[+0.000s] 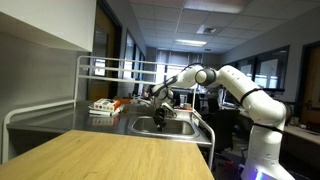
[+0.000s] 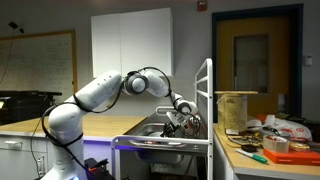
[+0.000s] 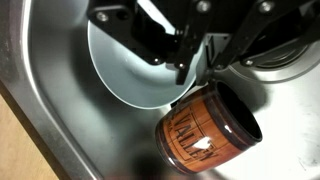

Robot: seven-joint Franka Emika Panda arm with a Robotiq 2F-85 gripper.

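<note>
A mug [image 3: 207, 128] with a brown wood pattern and dark rims lies tilted in the wrist view, its opening toward the right. My gripper is at the mug's upper edge, fingers closed together at its handle side; the exact contact is dark and partly hidden. Behind the fingers shows a pale grey bowl [image 3: 130, 80], overlapped by the gripper. In exterior view 1 the gripper [image 1: 160, 113] hangs at the sink, too small there for its grasp to show. Exterior view 2 has the gripper [image 2: 178, 122] partly behind the rack bars.
The steel sink [image 3: 65, 100] surrounds the bowl and mug, with a drain [image 3: 283, 65] at right. A bare wooden table [image 1: 110, 155] lies in front of it. White rack bars [image 1: 120, 60] stand behind the sink, and a side counter [image 2: 270, 165] holds several items.
</note>
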